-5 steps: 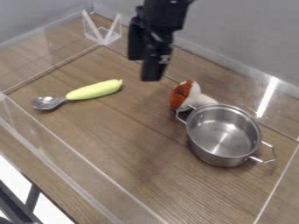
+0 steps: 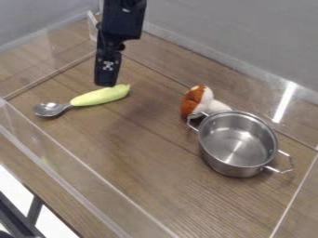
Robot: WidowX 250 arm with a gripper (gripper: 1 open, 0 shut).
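Note:
My black gripper hangs open over the back left of the wooden surface, just above a pale yellow-green vegetable. A metal spoon lies left of the vegetable. To the right, a steel pot with two handles stands empty, with an orange-and-white object behind it.
Clear walls border the surface at the back and left. The middle and front of the wooden surface are clear.
My gripper has moved left, from between the vegetable and the orange-and-white object to over the vegetable. The objects on the surface have not moved.

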